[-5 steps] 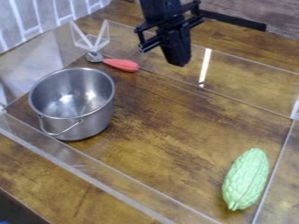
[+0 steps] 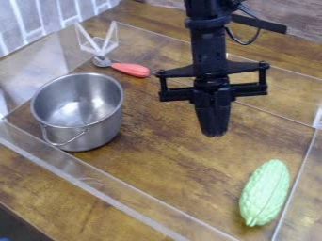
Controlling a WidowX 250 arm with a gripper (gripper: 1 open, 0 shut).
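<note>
My black gripper (image 2: 216,120) hangs in the upper middle of the camera view, above the bare wooden table, its fingers shut with nothing visible between them. A steel pot (image 2: 78,105) with a wire handle stands at the left. A pale green bitter melon (image 2: 265,193) lies at the front right, below and right of the gripper. A red-handled utensil (image 2: 128,69) lies at the back left.
Clear plastic panels edge the work area on the wooden table (image 2: 164,165). A small white rack-like object (image 2: 96,42) is at the back left. The middle of the table is free.
The gripper has come down and toward the front of the table from the back. The pot, melon and red-handled utensil are unmoved.
</note>
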